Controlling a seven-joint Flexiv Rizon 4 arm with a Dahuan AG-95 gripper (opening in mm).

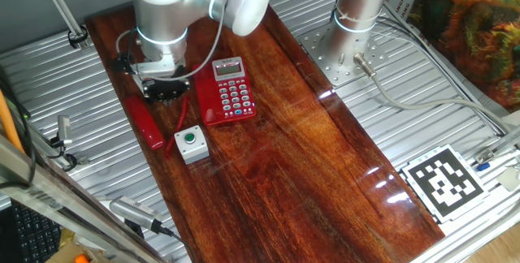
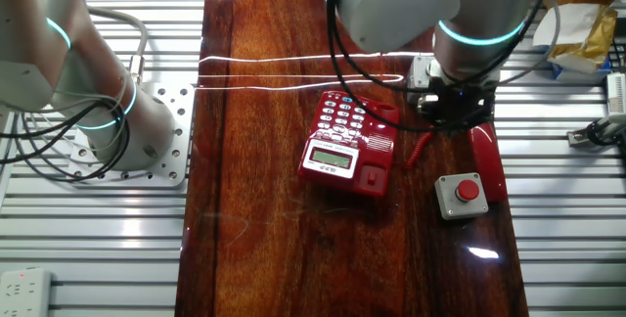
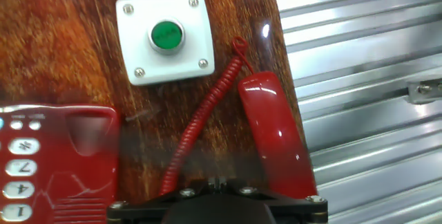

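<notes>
My gripper (image 1: pixel 166 92) hangs over the far left part of the wooden board, between the red phone and its handset. The red phone base (image 1: pixel 227 92) lies to its right in exterior view 1. Off the base, the red handset (image 3: pixel 276 137) rests by the board's edge, and a coiled red cord (image 3: pixel 200 117) runs beside it. A white box with a green button (image 3: pixel 166 36) sits ahead of the gripper in the wrist view. The grey box with a red button (image 2: pixel 461 196) shows in exterior view 2. Blur hides how the fingers stand; no held object shows.
The wooden board (image 1: pixel 301 165) is bare across its middle and near right. Ribbed metal table (image 3: pixel 359 58) lies beyond its edge. A printed marker board (image 1: pixel 444 183) and a small metal-bodied device (image 1: pixel 136 213) stand off the board.
</notes>
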